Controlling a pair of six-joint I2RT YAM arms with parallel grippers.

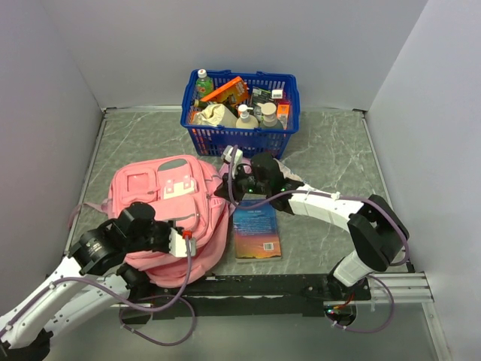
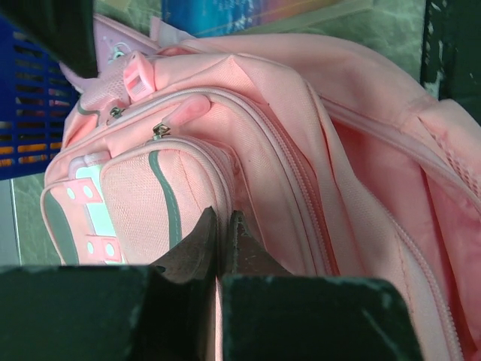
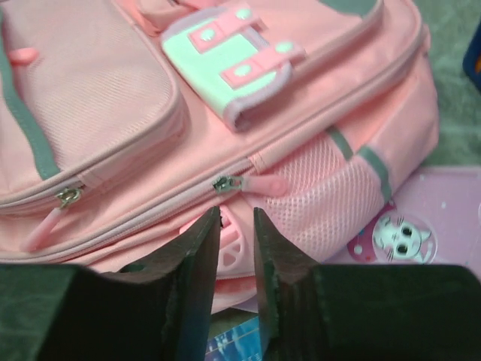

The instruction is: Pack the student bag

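The pink backpack [image 1: 158, 189] lies on the left of the grey surface, zips and front pockets facing up. My left gripper is shut on the backpack's zip-edged pocket, near its front in the top view. My right gripper is part open over the backpack's right side, near a zip pull [image 3: 263, 184] and a pink buckle [image 3: 229, 248], with nothing clearly held. A lilac item with a cat face [image 3: 402, 240] lies beside the bag, and a blue book [image 1: 255, 233] lies right of it.
A blue basket [image 1: 188, 120] full of bottles, boxes and other supplies stands at the back. A clear packet lies partly behind the right arm. The right part of the surface [image 1: 338, 150] is mostly free. Walls bound both sides and the back.
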